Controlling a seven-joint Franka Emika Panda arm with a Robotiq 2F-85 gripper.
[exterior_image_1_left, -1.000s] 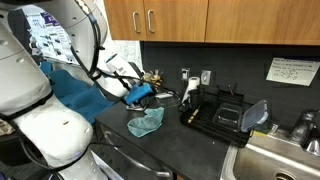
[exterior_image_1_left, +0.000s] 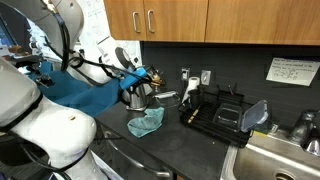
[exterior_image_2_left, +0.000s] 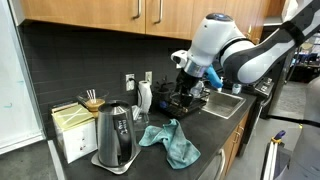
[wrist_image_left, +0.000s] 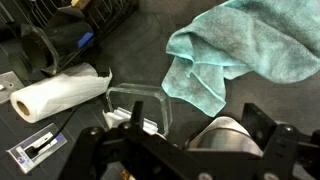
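My gripper is open, its fingers at the lower left and lower right of the wrist view with nothing held between them. In exterior view 1 the gripper (exterior_image_1_left: 143, 80) hangs above the counter, over its left part. A teal cloth (wrist_image_left: 240, 50) lies crumpled on the dark counter, apart from the fingers. The same cloth (exterior_image_2_left: 178, 146) reaches the counter's front edge in exterior view 2. A metal kettle (exterior_image_2_left: 117, 132) stands to the left there; its shiny top (wrist_image_left: 225, 137) shows partly between the fingers in the wrist view.
A clear container (wrist_image_left: 152, 94) and a white paper roll (wrist_image_left: 62, 92) lie beyond the cloth. The black dish rack (exterior_image_1_left: 222, 115) and the sink (exterior_image_1_left: 262, 163) are to the right. Upper cabinets (exterior_image_1_left: 185, 20) hang over the back. Bare counter (exterior_image_1_left: 195, 152) shows in front of the rack.
My arm has lifted, and the gripper is higher above the counter than a second ago, uncovering more of the kettle. The cloth has stayed put.
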